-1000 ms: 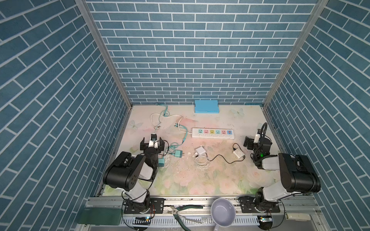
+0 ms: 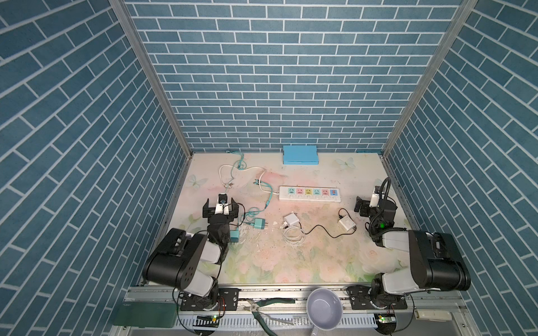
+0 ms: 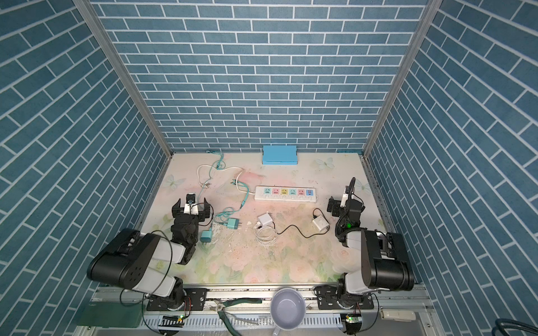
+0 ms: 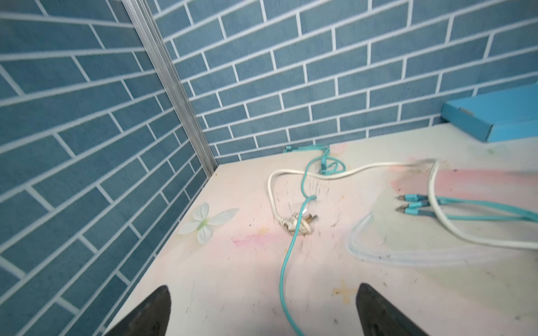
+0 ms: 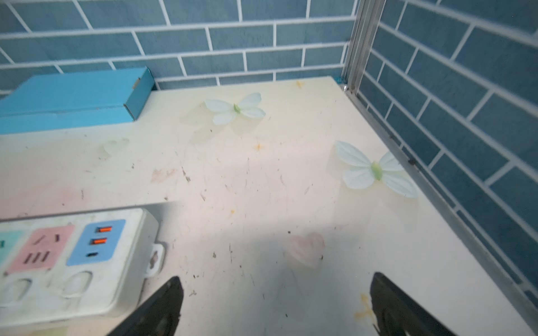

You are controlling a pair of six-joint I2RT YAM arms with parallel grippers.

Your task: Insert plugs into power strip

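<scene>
A white power strip (image 2: 309,193) with coloured sockets lies mid-table, its right end close in the right wrist view (image 5: 72,257). In front of it lie a white charger (image 2: 290,220) with coiled cable and another white adapter (image 2: 347,223) on a black cable. Two teal chargers, one (image 2: 259,223) clear and one (image 2: 234,236) partly hidden by my left arm, lie front left. My left gripper (image 2: 220,206) is open at the left, above the table; my right gripper (image 2: 367,205) is open right of the strip. Neither has anything between its fingers.
A flat blue box (image 2: 300,155) lies at the back. Tangled white and teal cables cover the back left. The back right and front middle are mostly clear. Tiled walls bound three sides; a bowl (image 2: 324,308) sits beyond the front edge.
Both arms have shifted slightly since about a second ago. The objects on the table are unmoved.
</scene>
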